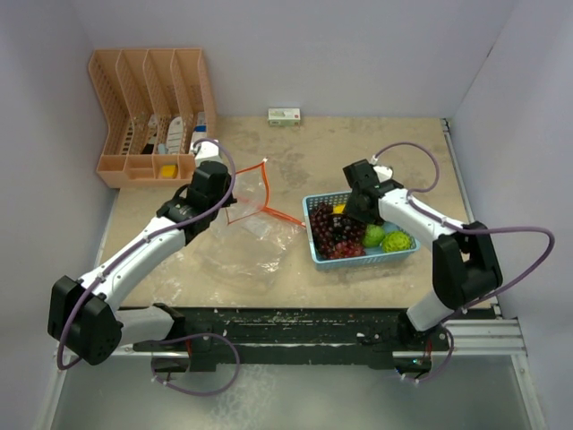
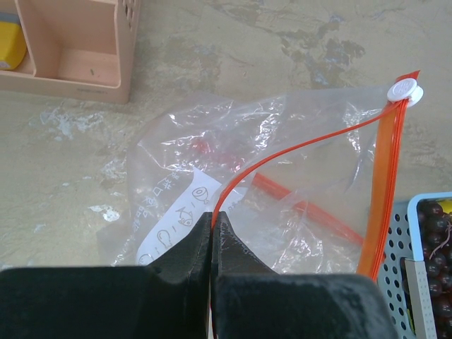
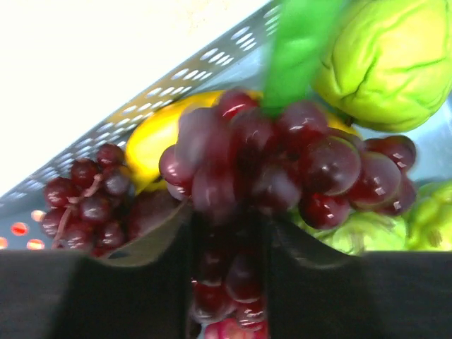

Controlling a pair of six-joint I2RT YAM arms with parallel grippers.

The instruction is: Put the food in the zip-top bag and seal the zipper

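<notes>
The clear zip top bag [image 2: 296, 113] lies on the table with its orange-edged mouth raised. My left gripper is shut on the bag's thin orange rim, which runs between its fingertips. Right of the bag, a blue basket [image 1: 333, 263] holds the food: dark grapes [image 3: 330, 166], red grapes [image 1: 346, 251], a yellow item [image 3: 150, 148] and green round items [image 3: 388, 63]. Down in the basket, my right gripper has its fingers apart, with dark grapes between the blurred fingers. Whether they press on the grapes cannot be told.
A pink divided rack [image 1: 134, 170] stands at the back left, and a small box [image 1: 284, 116] at the back middle. A blurred green strip [image 3: 300, 56] rises near the grapes. Bare table shows behind and in front of the basket.
</notes>
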